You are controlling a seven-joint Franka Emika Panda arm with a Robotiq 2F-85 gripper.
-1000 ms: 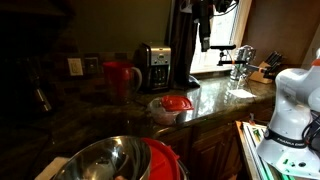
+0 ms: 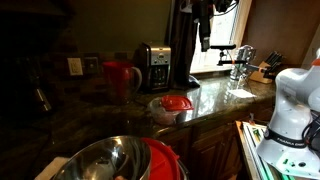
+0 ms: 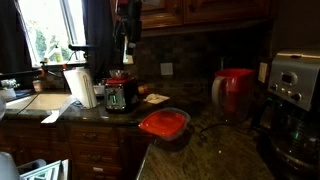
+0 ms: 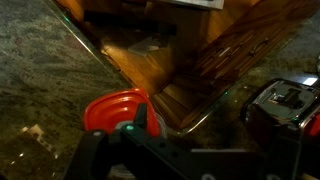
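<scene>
My gripper (image 2: 204, 38) hangs high above the counter in the first exterior view, well clear of everything below. From the second exterior view, the gripper (image 3: 130, 40) is at the top left, above the toaster. In the wrist view its dark fingers stand wide apart at the bottom, and nothing shows between them. A clear container with a red lid (image 2: 176, 103) sits on the dark counter; the red lid (image 3: 163, 123) faces up. Looking down from the wrist, I see the red lid (image 4: 116, 106) at lower left, partly hidden by the gripper.
A metal bowl (image 2: 105, 160) and a red bowl stand in the near foreground. Along the back are a red pitcher (image 2: 119, 80) and a coffee maker (image 2: 156, 68). A silver toaster (image 3: 120, 96) stands near the window. Bare counter (image 3: 215, 155) lies beside the container.
</scene>
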